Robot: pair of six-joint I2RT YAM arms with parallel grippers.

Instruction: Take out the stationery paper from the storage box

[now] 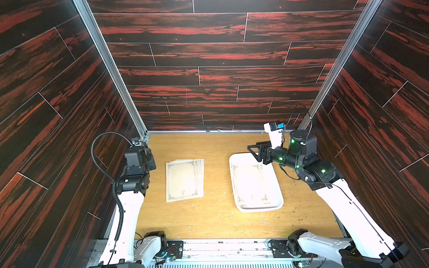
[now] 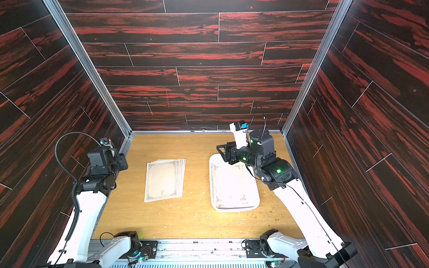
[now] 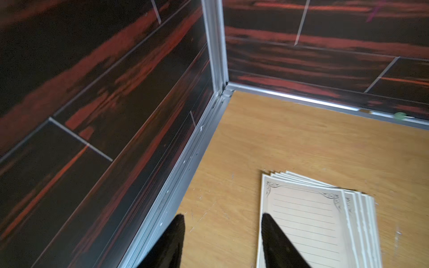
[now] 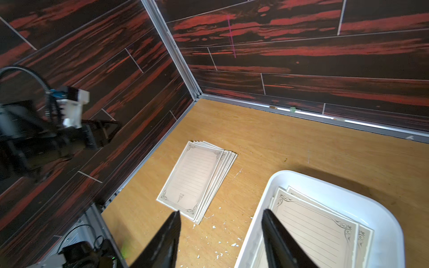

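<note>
A fanned stack of several bordered stationery sheets (image 1: 183, 181) lies on the wooden table, left of the middle. The white storage box (image 1: 281, 202) stands to its right, with more stationery paper (image 4: 312, 227) lying inside. My left gripper is up by the left wall, off to the side of the stack; its fingers are apart with nothing between them. Above the box's back left corner, my right gripper (image 1: 251, 151) hangs open and empty. In the right wrist view its fingertips (image 4: 173, 221) stand wide apart.
Bare table (image 1: 214, 147) runs between the stack and the box and along the back. Small white scraps (image 4: 219, 255) are scattered near the front. Dark panelled walls (image 1: 67, 134) close in the left, right and back.
</note>
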